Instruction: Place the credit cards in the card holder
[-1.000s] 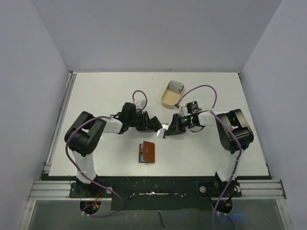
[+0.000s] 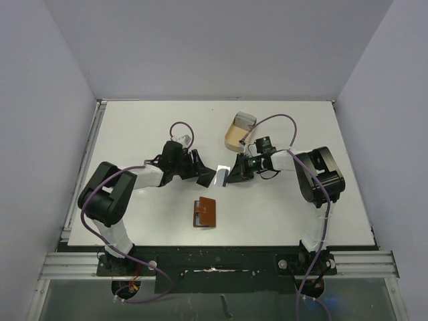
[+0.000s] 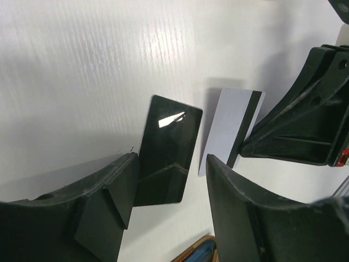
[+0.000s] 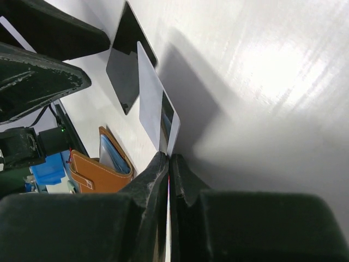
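Observation:
A dark card lies on the white table, with a white card with a black stripe to its right; in the right wrist view the white card point(image 4: 152, 103) stands raised at the tips of my right gripper, which is shut on it. My left gripper is open over the dark card, nothing clearly held. The brown leather card holder point(image 2: 205, 211) lies below both cards in the top view, and its side with the blue inner shows in the right wrist view point(image 4: 101, 172).
An open tan box point(image 2: 235, 135) stands behind the cards. The table is clear at the left and at the front right of the holder point(image 2: 267, 221).
My left gripper has moved left, away from the white card, and the dark card has shifted left. My right gripper has moved slightly back with the white card.

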